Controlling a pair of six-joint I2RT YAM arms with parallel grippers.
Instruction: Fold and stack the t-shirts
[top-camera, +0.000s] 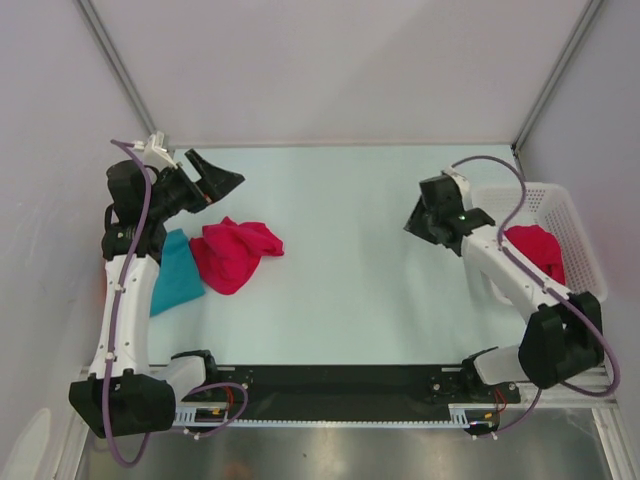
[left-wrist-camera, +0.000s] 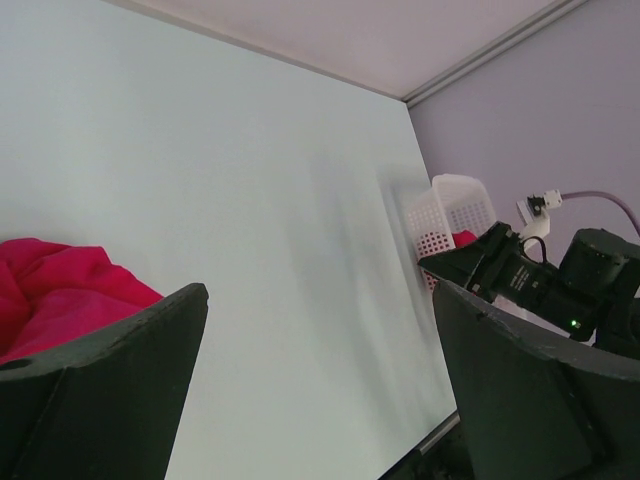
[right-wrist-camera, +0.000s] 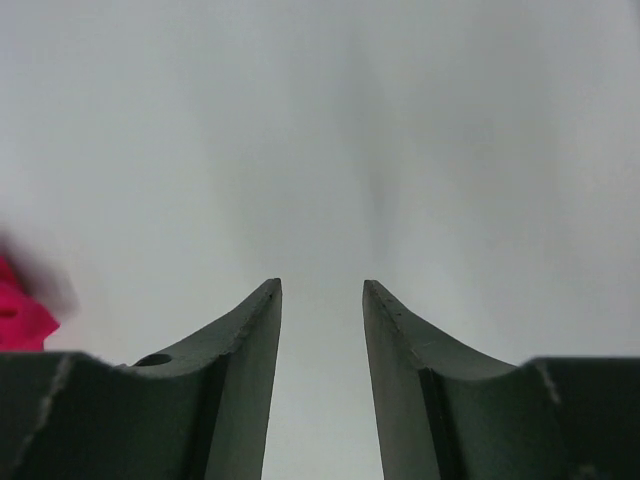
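A crumpled red t-shirt (top-camera: 232, 255) lies on the white table at left, beside flat teal cloth (top-camera: 176, 278). Above them my left gripper (top-camera: 220, 178) stands open, empty. My right gripper (top-camera: 420, 222) hangs over bare table left of the white basket (top-camera: 495, 195), which holds red cloth (top-camera: 535, 245); its fingertips (right-wrist-camera: 268, 292) are part open with nothing visible between them.
The middle of the table is clear, with walls at both sides and at the back. The basket sits at the far right edge; the table's front edge (top-camera: 320, 378) is dark.
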